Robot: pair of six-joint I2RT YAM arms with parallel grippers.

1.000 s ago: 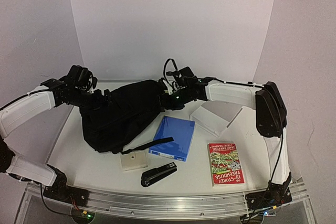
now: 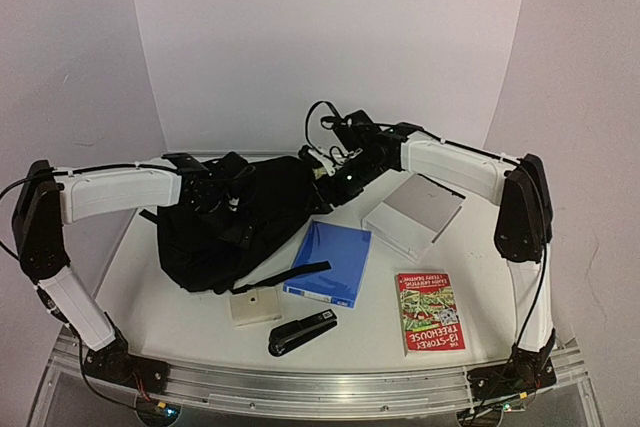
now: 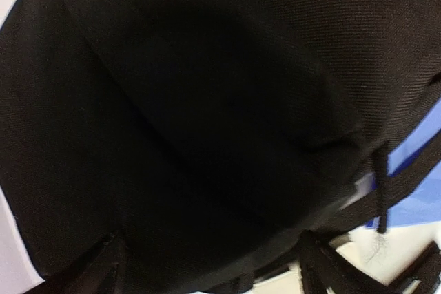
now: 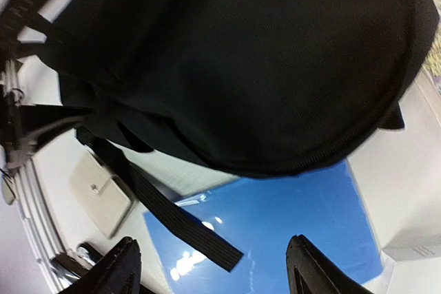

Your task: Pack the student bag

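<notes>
A black bag (image 2: pixel 270 207) lies slumped at the left of the table, its strap (image 2: pixel 285 277) trailing over a blue binder (image 2: pixel 335 259). My left gripper is over the bag's dark cloth, fingers spread wide, with nothing seen held between them. At the bag's right end is my right gripper; its fingers are apart and no cloth shows between them. The bag's opening cannot be made out. In front lie a small beige square item (image 2: pixel 256 308), a black stapler (image 2: pixel 302 332) and a red book (image 2: pixel 431 312).
A white and grey box-like item (image 2: pixel 415 215) lies at the back right, partly below the right arm. Bare table surrounds the red book. Both arms reach in over the bag from either side, close to each other.
My left gripper has moved right and forward, from the bag's left edge to over its middle. The right gripper shifted slightly near the bag's right end. The bag and loose items stayed put.
</notes>
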